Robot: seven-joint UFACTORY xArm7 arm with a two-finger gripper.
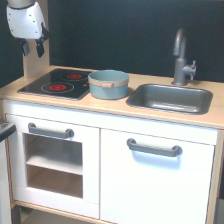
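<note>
At the upper left, my gripper (pixel 33 48) hangs from the white arm (pixel 26 18), with its dark fingers spread apart and nothing visible between them. It is above and to the left of the stove. A teal pot (pixel 109 90) stands upright between the black cooktop (pixel 50 87) and the sink (pixel 170 98), well apart from my gripper. What may lie inside the pot cannot be made out.
A grey faucet (pixel 180 60) rises behind the sink. Red-ringed burners (pixel 57 87) mark the cooktop. Below the wooden counter (pixel 128 103) are an open-fronted oven (pixel 55 165) and a white cabinet door (pixel 150 185) with a dark handle (pixel 154 148).
</note>
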